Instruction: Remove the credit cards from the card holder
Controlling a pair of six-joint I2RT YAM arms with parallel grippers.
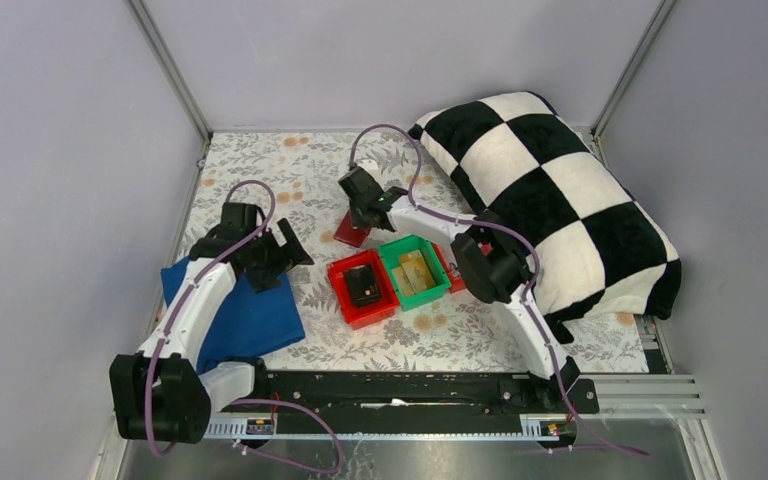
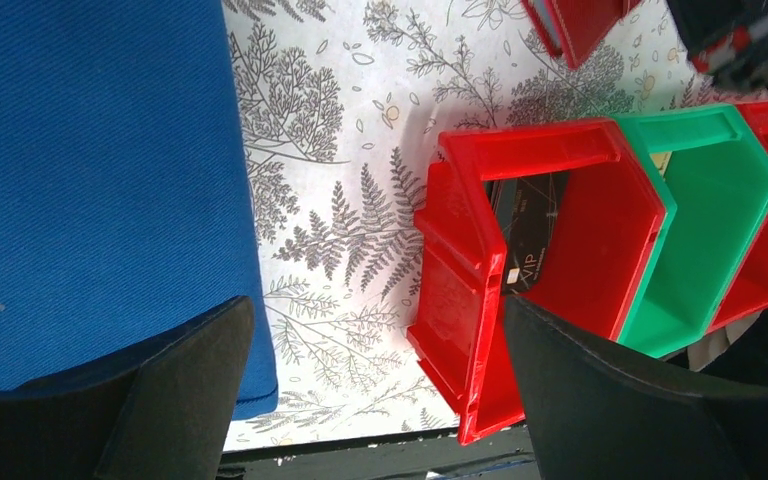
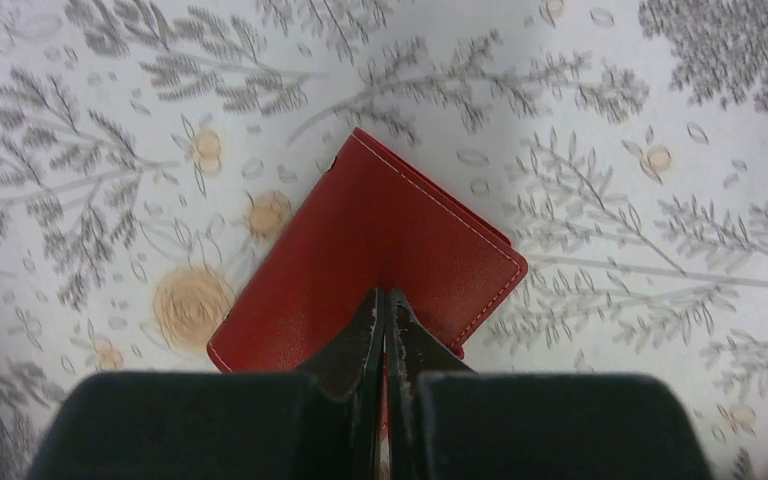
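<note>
The red leather card holder [image 3: 360, 250] lies on the patterned cloth in the right wrist view, its folded layers showing along the upper right edge. Over its lower part, my right gripper is shut with the fingertips together. A little red shows low in the slit between those fingers; whether leather is pinched there is unclear. From above, the same holder [image 1: 351, 231] is partly covered by that gripper. My left gripper is open and empty, off to the left. Black cards, one marked VIP [image 2: 532, 230], lie in the near red bin [image 2: 600, 230].
A green bin [image 1: 390, 251] with yellowish cards adjoins the red one, and another red bin [image 1: 457, 283] is partly hidden by the right arm. A blue cloth [image 1: 250, 325] lies under the left arm. The checkered cushion [image 1: 570, 200] fills the right side. Cloth in front of the bins is free.
</note>
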